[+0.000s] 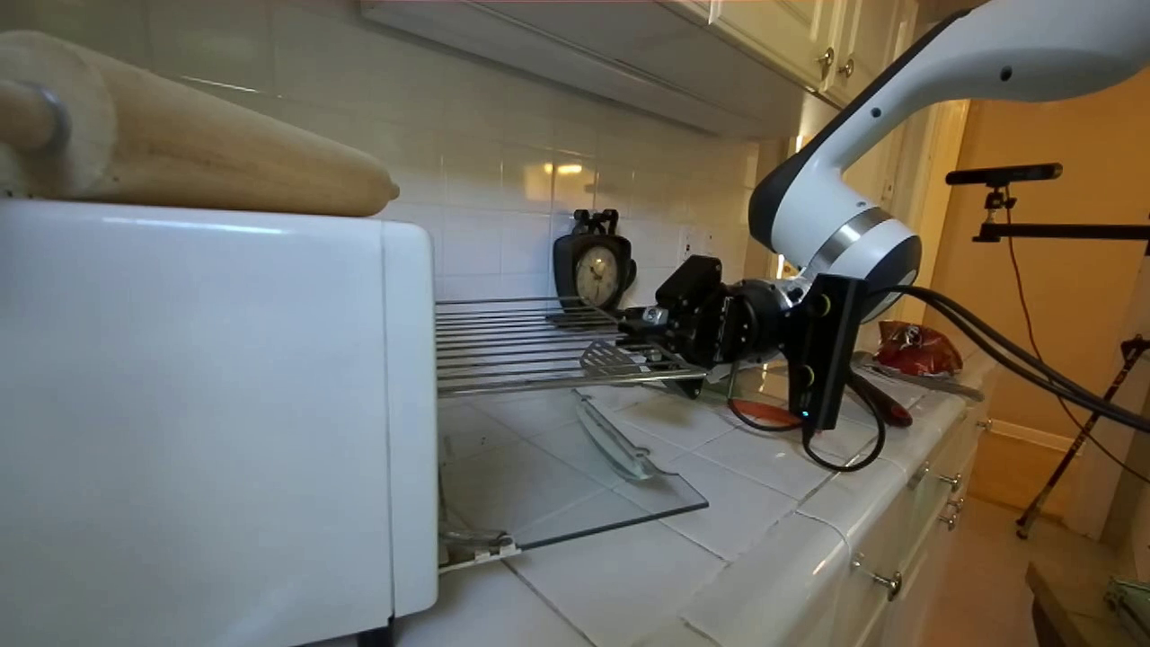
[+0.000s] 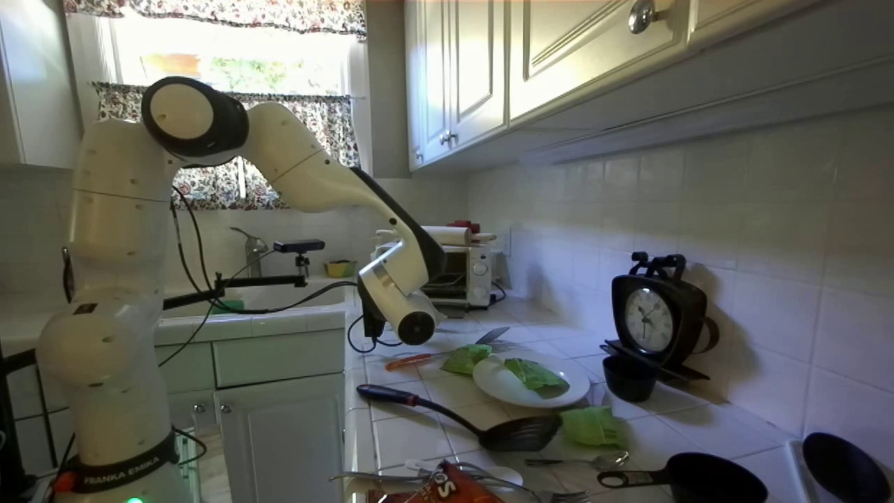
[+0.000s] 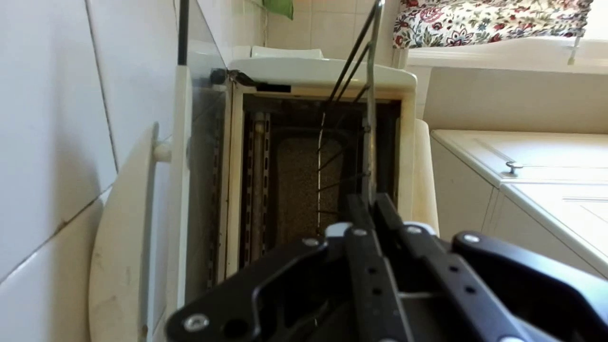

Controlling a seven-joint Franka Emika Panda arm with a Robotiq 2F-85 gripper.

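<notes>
A wire oven rack sticks out level from the white toaster oven, over its lowered glass door. My gripper is shut on the rack's outer edge. Seen from the wrist, the gripper's fingers close on the metal bar of the rack, which runs in front of the oven's open mouth. Exterior view 2 has the oven small in the background; the arm's end hides the gripper there.
A rolling pin lies on top of the oven. Behind the rack a black clock-faced scale stands by the wall. Utensils, a plate, green leaves and a red bag crowd the counter farther along.
</notes>
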